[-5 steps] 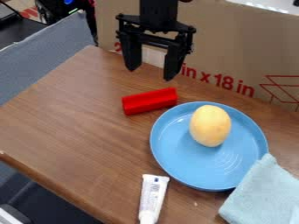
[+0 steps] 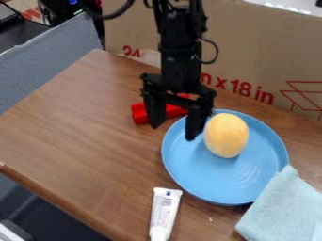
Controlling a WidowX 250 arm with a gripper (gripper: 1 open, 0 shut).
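Observation:
My black gripper (image 2: 174, 118) is low over the table, open, its fingers down in front of a red block, which it partly hides. Just right of it a blue plate (image 2: 201, 181) holds a yellow oval object (image 2: 227, 135).
A white tube (image 2: 165, 212) lies at the front, and a pale blue cloth (image 2: 281, 209) at the lower right. A cardboard box (image 2: 270, 56) stands behind. The left part of the wooden table (image 2: 70, 122) is clear.
My gripper has come down from above and now partly hides the red block. The other objects have not moved visibly.

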